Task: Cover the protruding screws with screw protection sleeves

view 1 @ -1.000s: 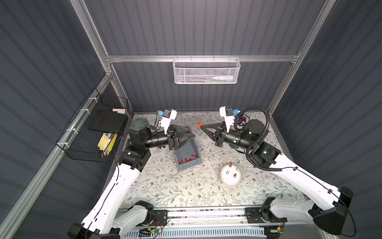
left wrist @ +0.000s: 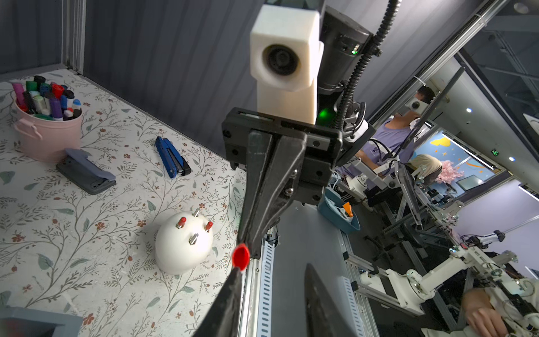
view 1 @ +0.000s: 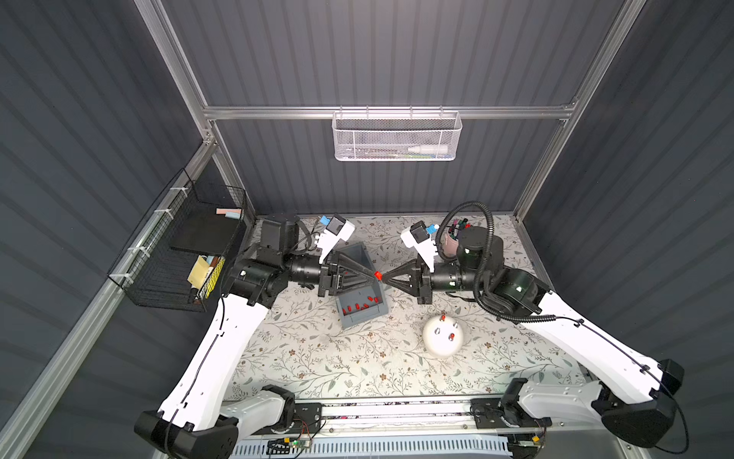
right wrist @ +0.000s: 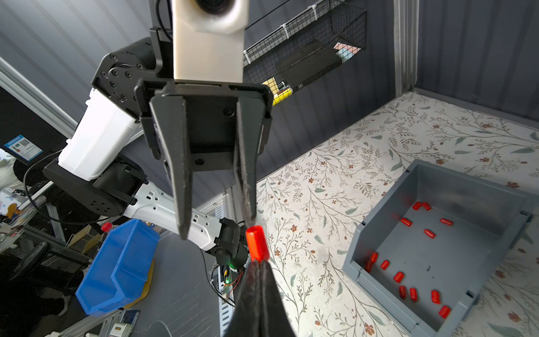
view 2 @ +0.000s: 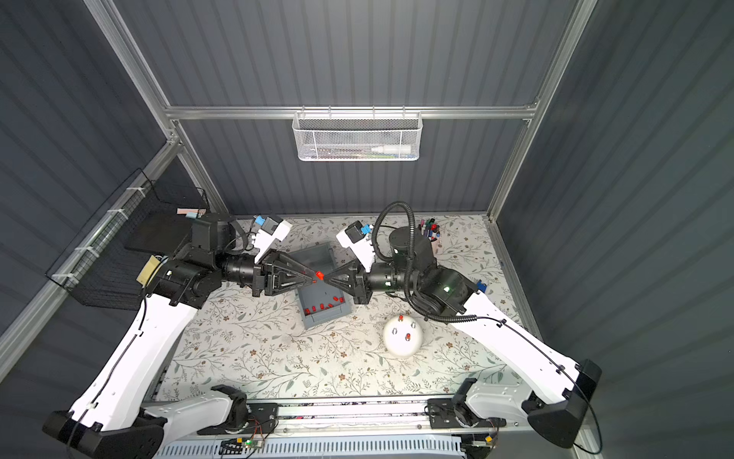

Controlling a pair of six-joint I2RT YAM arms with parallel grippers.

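Note:
My right gripper is shut on a red sleeve [right wrist: 257,242], which projects from its fingertips. My left gripper faces it, fingers apart, one finger [right wrist: 247,191] right by the sleeve's end in the right wrist view; whether it touches cannot be told. In the left wrist view, the left fingers [left wrist: 226,306] are blurred and spread. The white dome [left wrist: 182,250] on the table bears two red-covered screws [left wrist: 209,225] and two bare metal screws [left wrist: 193,238]. A grey box [right wrist: 449,236] holds several loose red sleeves [right wrist: 429,233].
A pink pen cup [left wrist: 50,134], a black stapler-like object [left wrist: 84,174] and a blue tool [left wrist: 171,157] lie beyond the dome. A black wire basket [view 1: 183,252] hangs at left. Open patterned table lies in front of the box.
The two grippers have come together above the grey box, closing the gap at the sleeve. My right gripper has come lower and level since one second ago, still carrying the sleeve.

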